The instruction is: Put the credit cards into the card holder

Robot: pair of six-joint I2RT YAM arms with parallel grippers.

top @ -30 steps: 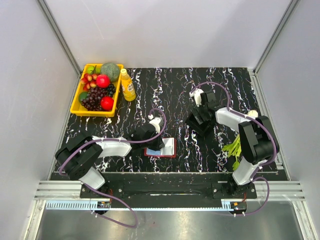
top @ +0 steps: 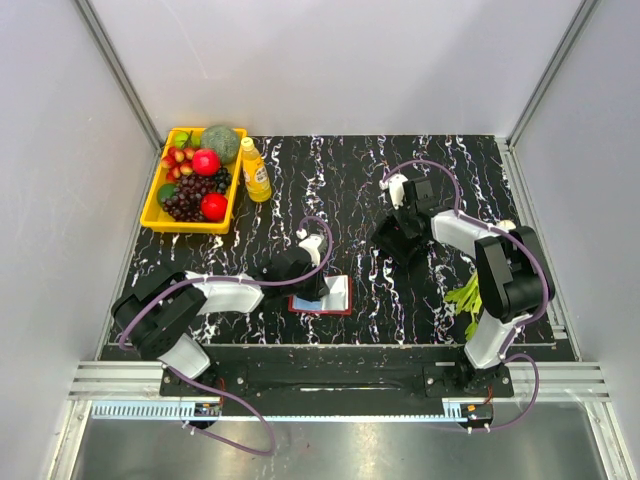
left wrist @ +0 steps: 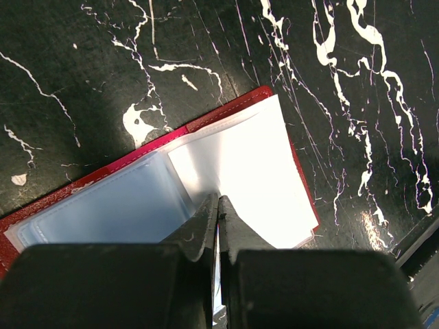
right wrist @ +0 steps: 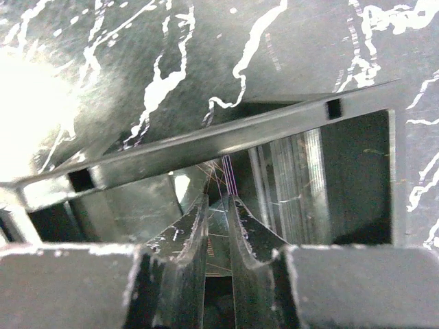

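The red card holder (top: 340, 306) lies open at the front centre, with pale blue sleeves (left wrist: 103, 205) and a white insert (left wrist: 247, 171). My left gripper is shut over it, its tips at the sleeve's edge by the white insert. My right gripper is inside a dark box (top: 390, 240) with compartments and a metal-like rim (right wrist: 274, 127). Its fingertips are slightly apart; whether anything thin sits between them is unclear.
A yellow fruit basket (top: 154, 216) and an orange bottle (top: 256, 176) stand at the back left. Green vegetables (top: 464, 300) lie at the right, behind the right arm. The back centre is clear.
Compared with a second ago, the right arm and gripper have shifted slightly at the dark box. The left arm has not moved.
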